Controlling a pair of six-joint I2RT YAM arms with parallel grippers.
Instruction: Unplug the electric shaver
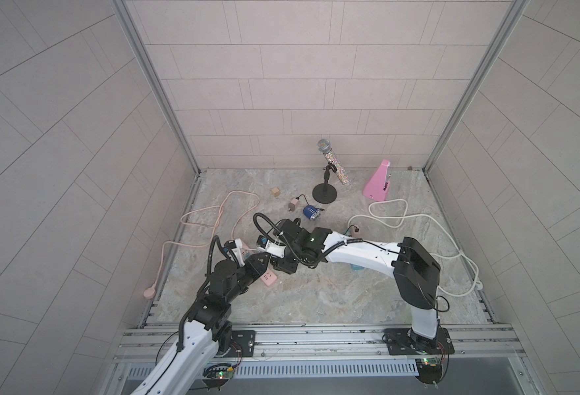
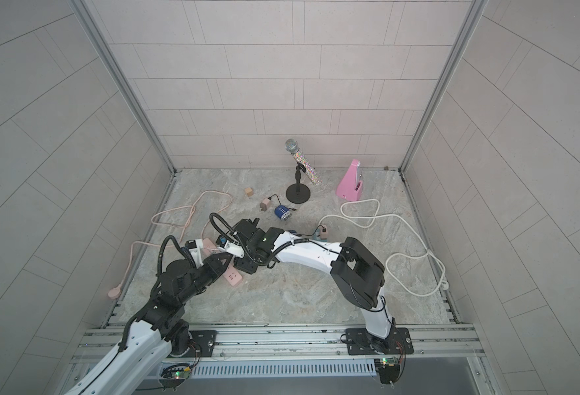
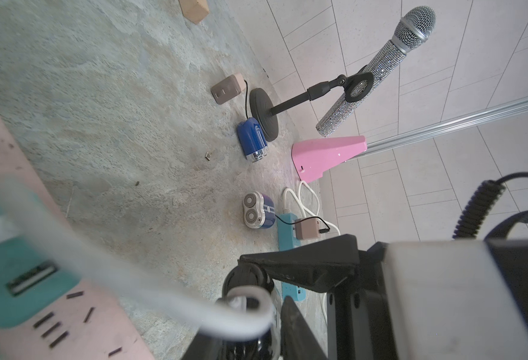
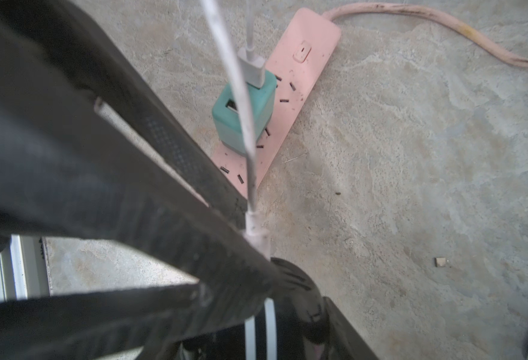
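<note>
In the right wrist view, a black shaver (image 4: 293,282) with a white cable (image 4: 228,54) plugged into its end is held among the dark fingers of both grippers. The cable runs over a teal charger (image 4: 228,117) on a pink power strip (image 4: 302,36). My left gripper (image 1: 258,260) and my right gripper (image 1: 270,253) meet above the strip; their fingers overlap round the shaver and plug, so how far each is closed is hard to tell.
Blue shavers (image 3: 252,136), a blue power strip (image 3: 287,234), a microphone on a stand (image 3: 266,114) and a pink metronome (image 1: 375,184) lie toward the back and right. A wooden block (image 1: 275,191) is at back left.
</note>
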